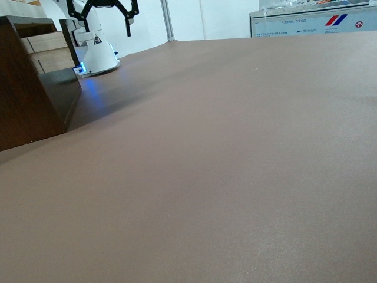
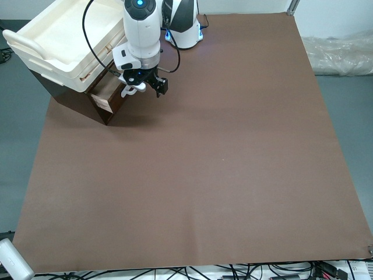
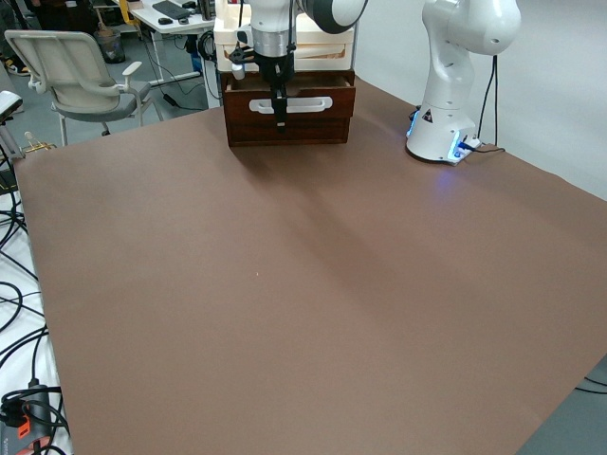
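The arm's black gripper (image 2: 157,87) hangs in front of a dark wooden drawer box (image 3: 330,133) with a white handle (image 3: 314,103) on its front. In the top view the gripper (image 1: 103,26) shows two fingers spread wide, with nothing seen between them, above and in front of the box (image 1: 23,100). In the right view the gripper (image 3: 277,118) overlaps the drawer front. A cream plastic tray (image 2: 76,32) sits on top of the box.
The brown table (image 2: 204,175) is bare apart from the box and the robot's white base (image 3: 441,133) beside it. Cables (image 3: 24,313) run along one edge, outside the tabletop.
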